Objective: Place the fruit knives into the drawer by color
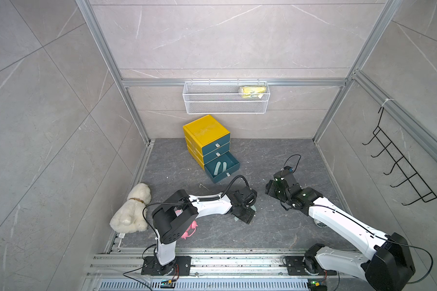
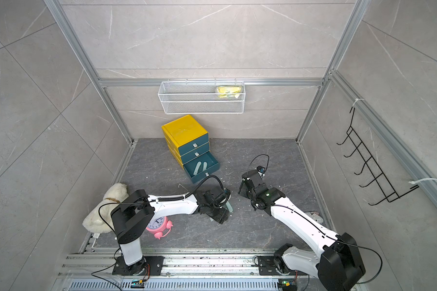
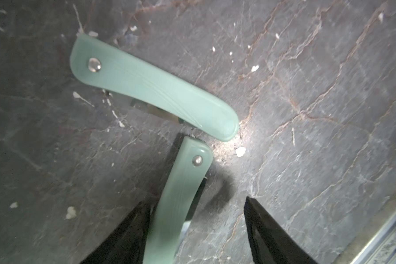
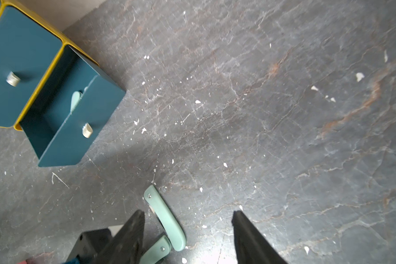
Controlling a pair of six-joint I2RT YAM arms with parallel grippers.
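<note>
Two mint-green folding knives lie on the grey floor: an upper one (image 3: 154,88) and a lower one (image 3: 176,198), beside which my open left gripper hangs low, fingertips either side of its handle area. In the top views the left gripper (image 1: 245,213) hides much of both. The yellow cabinet (image 1: 204,126) has its bottom teal drawer (image 1: 228,172) pulled out, with two mint knives inside. My right gripper stands open and empty, higher up, right of the knives.
A white plush toy (image 1: 131,213) lies at left; a pink clock (image 2: 157,228) is partly under the left arm. A wire basket (image 1: 208,97) and black hook rack (image 1: 398,169) hang on the walls. Floor behind the right gripper is clear.
</note>
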